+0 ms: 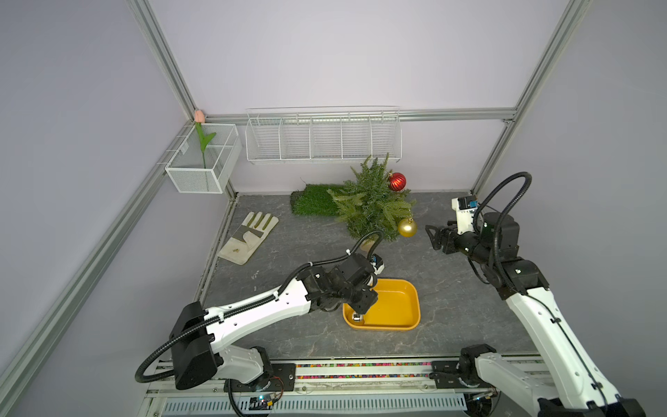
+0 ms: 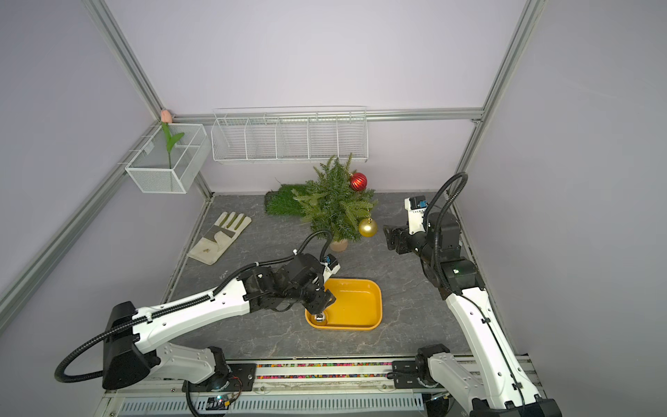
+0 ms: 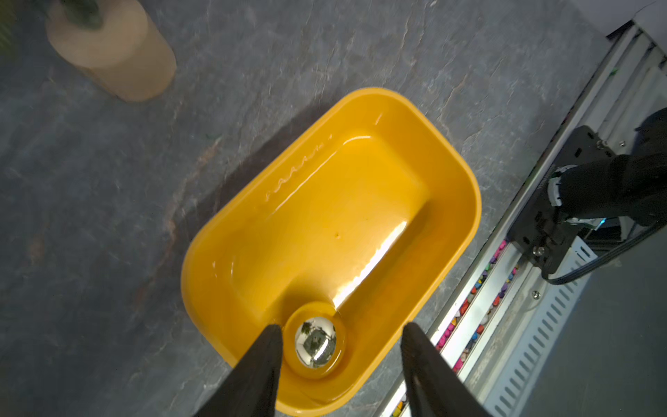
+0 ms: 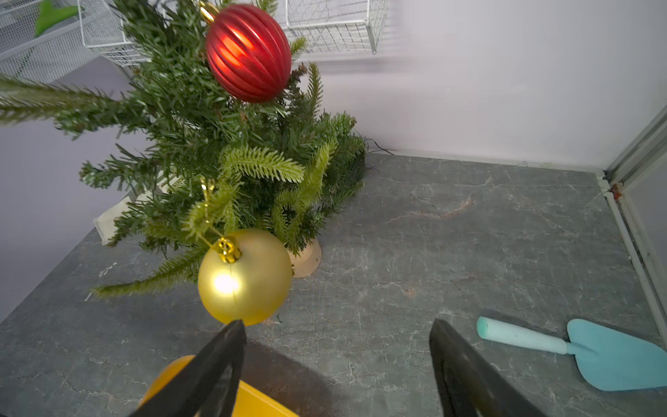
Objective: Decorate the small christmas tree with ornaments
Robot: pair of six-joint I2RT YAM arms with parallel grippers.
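Observation:
The small tree (image 2: 330, 194) stands at the back, bearing a red ornament (image 4: 248, 52) high on its right side and a gold ball (image 4: 244, 278) lower down. A silver ornament (image 3: 315, 342) lies in a corner of the yellow tray (image 3: 326, 222). My left gripper is open over that corner, empty, its fingertips framing the silver ornament in the left wrist view. My right gripper is open and empty in front of the tree's right side, beside the gold ball.
A glove (image 1: 243, 243) lies at the left, artificial grass (image 1: 312, 201) behind. A teal trowel (image 4: 611, 354) lies at the right. Wire baskets (image 1: 323, 135) hang on the walls. Bare table surrounds the tray.

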